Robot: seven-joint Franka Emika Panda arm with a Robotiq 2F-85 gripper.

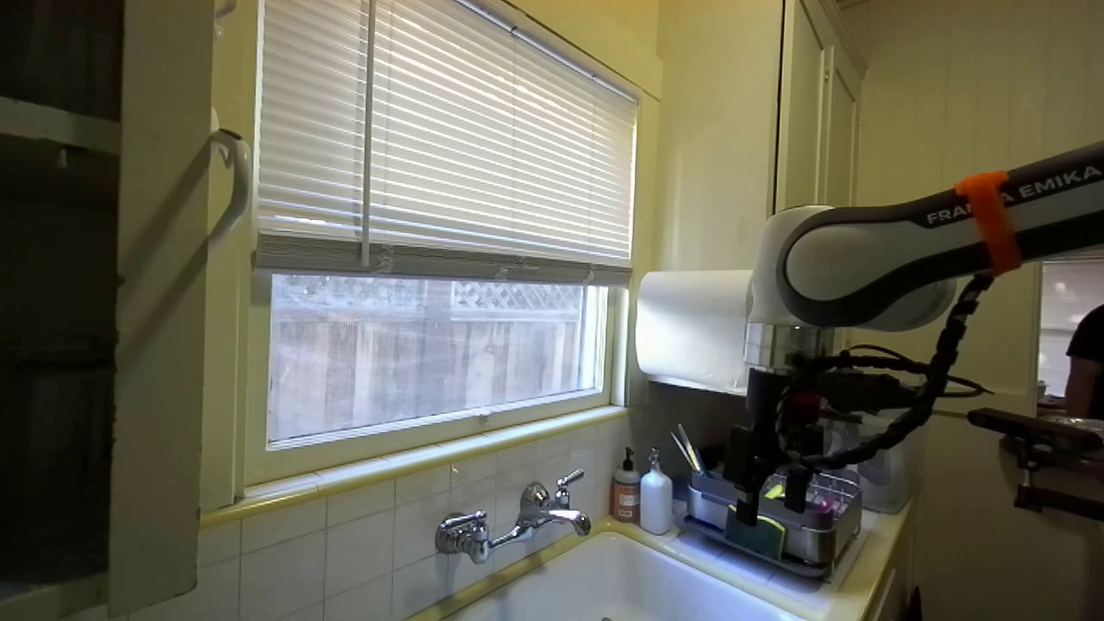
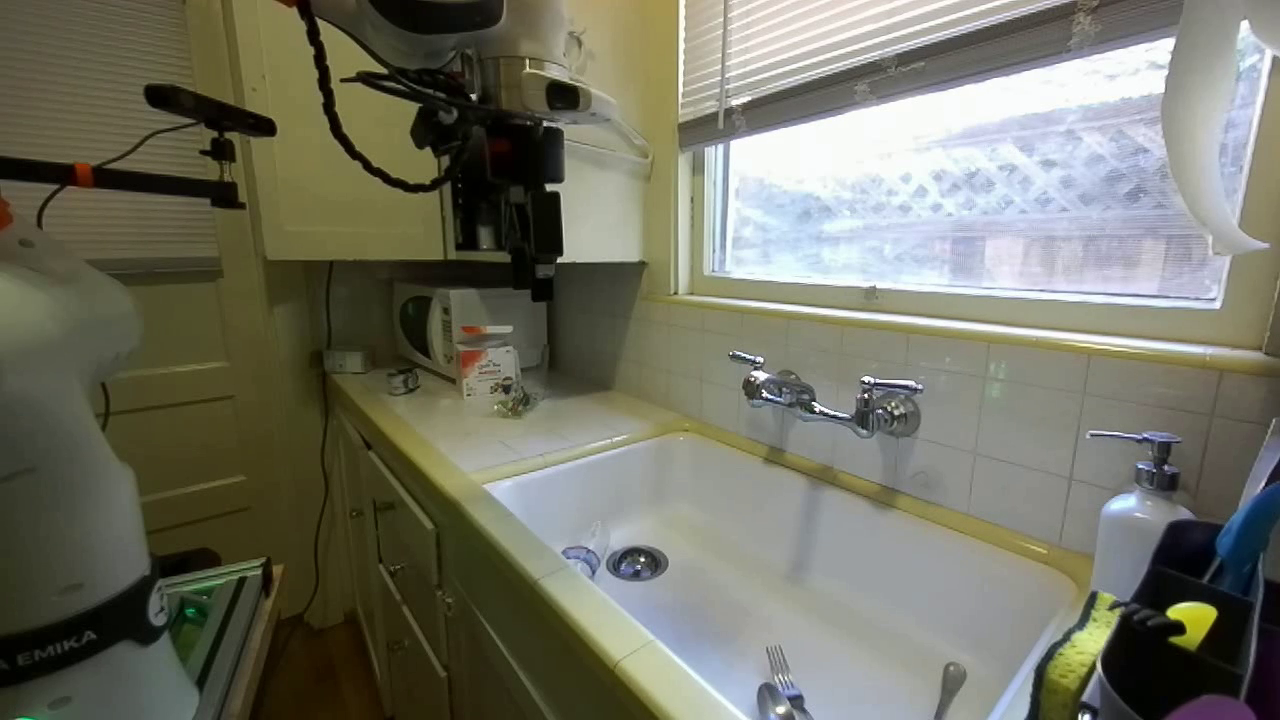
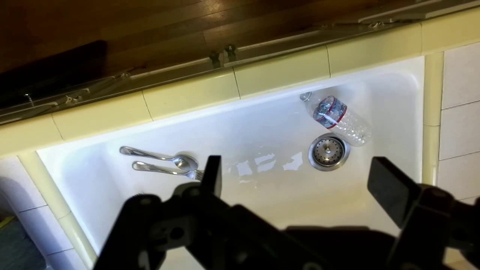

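High above the white sink, my gripper stands open with nothing between its fingers. In the wrist view a clear plastic bottle with a red and blue label lies on its side beside the metal drain. To the left of it lie a spoon and a fork, close together on the sink floor. Exterior view 2 shows the gripper well above counter height, plus another utensil handle near the sink's right end.
A chrome faucet juts from the tiled wall. At one end of the sink stand soap bottles and a dish rack with a sponge. A microwave and a small box occupy the far counter. The sink's middle is clear.
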